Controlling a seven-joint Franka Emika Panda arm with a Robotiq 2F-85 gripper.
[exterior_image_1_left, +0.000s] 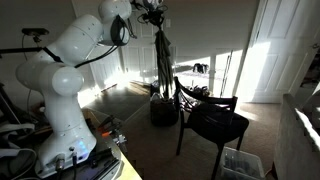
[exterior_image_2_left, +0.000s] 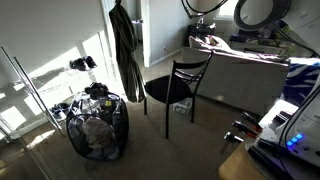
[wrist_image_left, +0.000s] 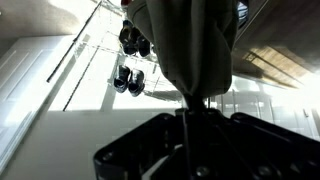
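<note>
A long dark cloth (exterior_image_1_left: 164, 65) hangs from my gripper (exterior_image_1_left: 157, 22), raised high toward the back of the room. My gripper is shut on the cloth's upper end in the wrist view, where the dark fabric (wrist_image_left: 185, 40) spreads away from the fingertips. In exterior view 2 the hanging cloth (exterior_image_2_left: 125, 50) falls between the black mesh hamper (exterior_image_2_left: 122, 130) and the black chair (exterior_image_2_left: 180, 85); the gripper is out of that frame. Seen from exterior view 1, its lower end is above or in front of the hamper (exterior_image_1_left: 163, 112); which one I cannot tell.
The black chair (exterior_image_1_left: 212, 122) stands right of the hamper, its seat bare. Pale clothes (exterior_image_2_left: 98, 130) lie inside the hamper. Several shoes (exterior_image_2_left: 82, 63) sit by the wall on a rack. A clear bin (exterior_image_1_left: 242, 164) is on the floor at front right.
</note>
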